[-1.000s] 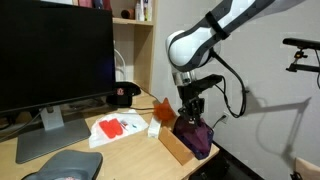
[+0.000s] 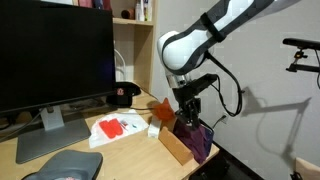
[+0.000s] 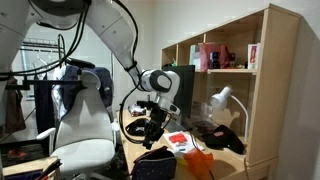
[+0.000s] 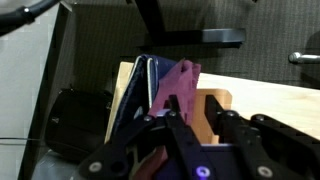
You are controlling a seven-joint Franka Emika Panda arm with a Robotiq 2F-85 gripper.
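A dark purple and navy cloth (image 2: pixel 196 142) drapes over the right side of an open brown box (image 2: pixel 174 146) at the table's right edge. My gripper (image 2: pixel 189 116) points down just above the cloth. In the wrist view the cloth (image 4: pixel 180 82) bunches up between the fingers, with a brown box flap (image 4: pixel 213 104) beside it. Whether the fingers grip the cloth is hidden by the dark gripper body. From the other side, the cloth (image 3: pixel 153 166) shows as a dark heap under the gripper.
A large monitor (image 2: pixel 55 60) stands at the left. White paper with red items (image 2: pixel 112 128) lies mid-table, and an orange object (image 2: pixel 163 110) sits behind the box. A white office chair (image 3: pixel 85 130) stands beside the table. Bare wood (image 2: pixel 130 160) lies in front of the box.
The cloth's outline has shifted: it hangs narrower and slightly lower on its right side. My gripper has moved slightly and stays above the box.
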